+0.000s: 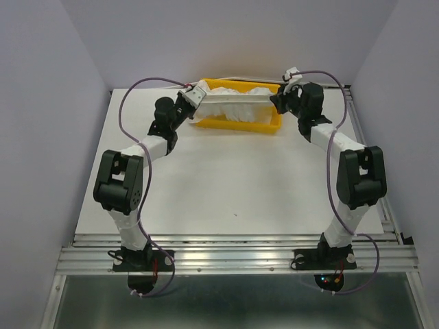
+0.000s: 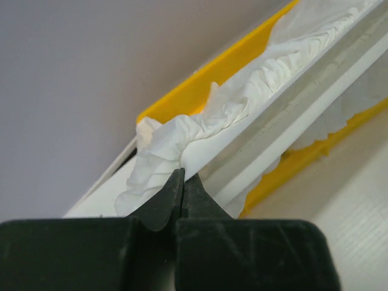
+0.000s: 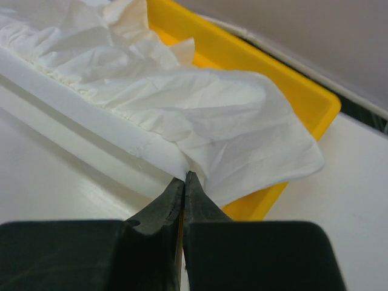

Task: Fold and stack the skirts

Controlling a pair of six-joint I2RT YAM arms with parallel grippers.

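A white skirt (image 1: 236, 100) is stretched by its waistband between my two grippers, over the yellow bin at the back of the table. My left gripper (image 1: 195, 103) is shut on the waistband's left end, and in the left wrist view the gathered cloth (image 2: 230, 109) runs from its fingertips (image 2: 177, 182) up to the right. At the other end my right gripper (image 1: 277, 103) pinches the waistband, the white fabric (image 3: 218, 115) fanning out past its fingertips (image 3: 193, 185). Whether more skirts lie beneath it in the bin is hidden.
The yellow bin (image 1: 240, 126) stands near the table's back edge, its front wall just below the cloth. In front of it the white table (image 1: 233, 185) is bare apart from a tiny dark speck.
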